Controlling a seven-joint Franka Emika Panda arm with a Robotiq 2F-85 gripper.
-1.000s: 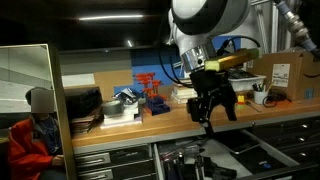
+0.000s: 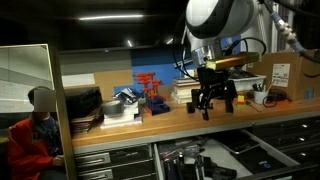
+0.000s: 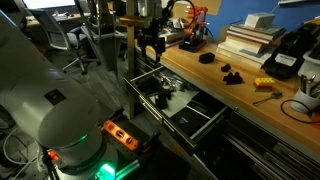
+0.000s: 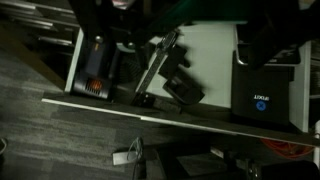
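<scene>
My gripper hangs open above the pulled-out drawer, with nothing visible between its fingers. From the other side, exterior view 2 shows the gripper over the far end of the drawer. Inside the drawer lie several dark tools and boxes. The wrist view looks down on a black box with a small blue logo, a black clip-like item and a black device with an orange-lit part. Dark shapes cover the top of that view and hide part of the drawer.
Behind the drawer runs a wooden counter with a silver roll of tape, stacked books, a yellow-and-red block and a white bin. A person in a red jacket sits at the left. More drawers below are shut.
Over the last second, the arm has drawn back from exterior view 1's camera toward the counter. The gripper now appears slightly higher and smaller. The drawer looks unchanged.
</scene>
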